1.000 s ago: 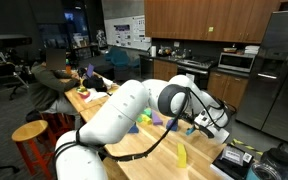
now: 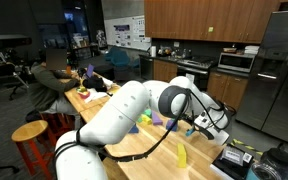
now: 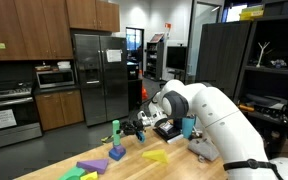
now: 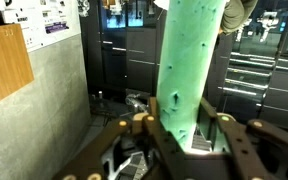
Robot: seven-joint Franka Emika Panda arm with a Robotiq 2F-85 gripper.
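Observation:
A tall, pale green piece (image 4: 189, 60) rises upright through the middle of the wrist view, its lower end between the dark fingers of my gripper. The fingers are shut on it. In exterior view 2 the same green piece (image 3: 116, 132) stands at the tip of my gripper (image 3: 127, 128), above the wooden table. Exterior view 1 shows the gripper (image 2: 192, 129) small and dark at the end of the white arm, where the green piece is hard to make out.
Near the green piece is a blue block (image 3: 116, 152). A purple block (image 3: 92, 165) and a yellow piece (image 3: 154, 156) lie on the table. Another yellow piece (image 2: 181, 155) lies toward the front in exterior view 1. A blue cup (image 3: 188, 127) stands beyond the arm.

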